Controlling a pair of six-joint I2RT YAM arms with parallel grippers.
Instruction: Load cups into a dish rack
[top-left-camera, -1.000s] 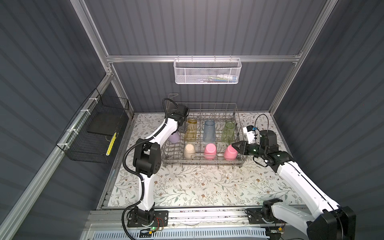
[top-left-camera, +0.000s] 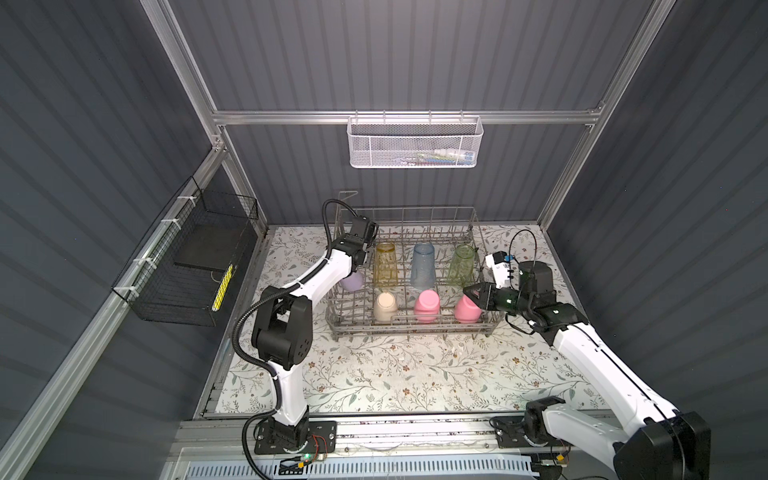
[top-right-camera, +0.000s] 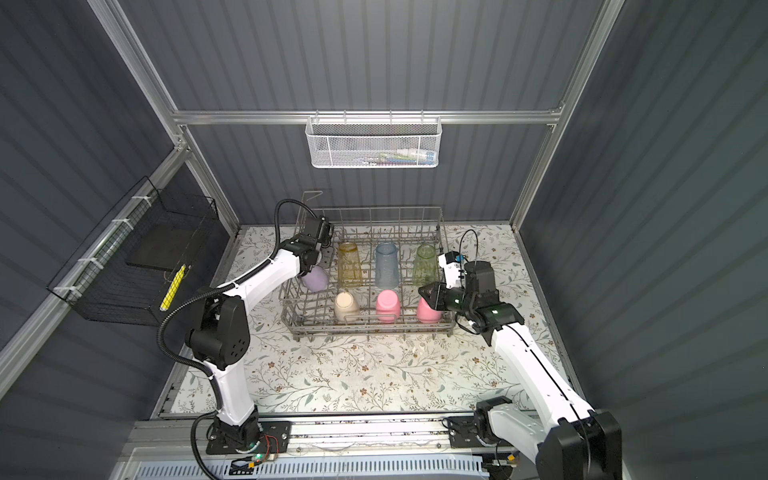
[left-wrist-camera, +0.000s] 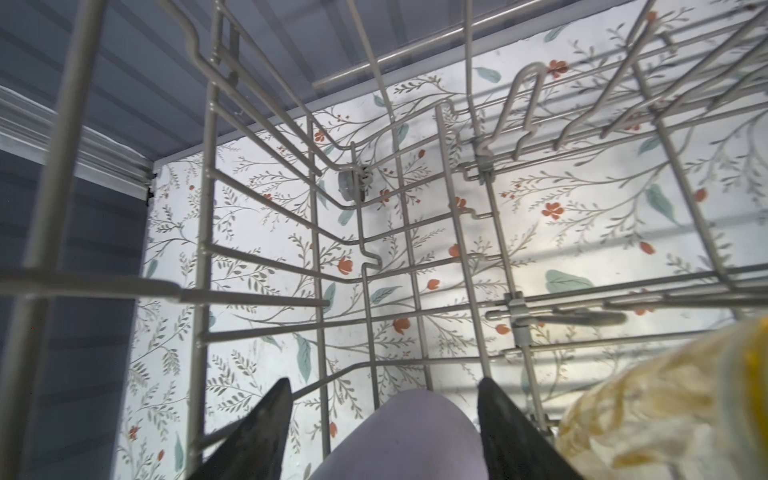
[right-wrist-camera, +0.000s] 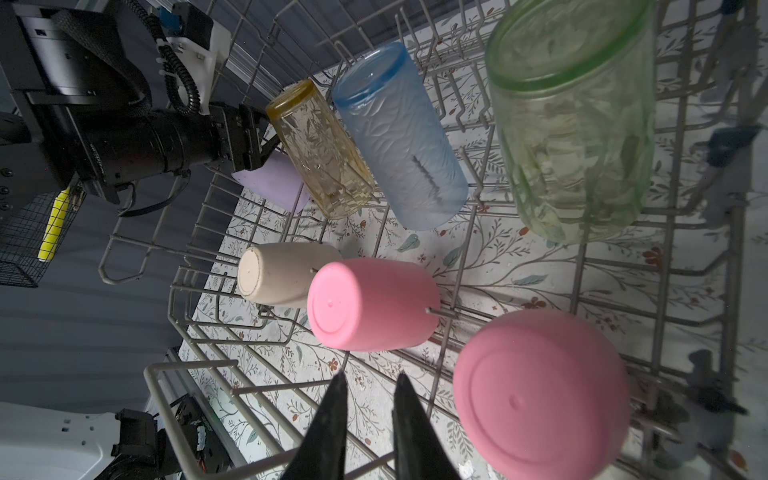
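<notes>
A wire dish rack (top-left-camera: 412, 326) holds upturned cups: yellow (top-left-camera: 385, 264), blue (top-left-camera: 422, 264) and green (top-left-camera: 461, 265) glasses behind, cream (top-left-camera: 385, 306), pink (top-left-camera: 426, 306) and another pink cup (top-left-camera: 468, 309) in front. My left gripper is shut on a lavender cup (left-wrist-camera: 396, 444) at the rack's left end, beside the yellow glass. My right gripper stands part open at the rack's right front, by the pink cups, nothing visible between its fingers.
Black mesh basket (top-left-camera: 168, 312) hangs on the left wall, white mesh basket (top-left-camera: 376, 148) on the back wall. The table (top-left-camera: 384, 368) in front of the rack is clear.
The rack and its cups have shifted slightly toward the right and front. My left arm has moved slightly, still at the lavender cup; the right arm looks unchanged.
</notes>
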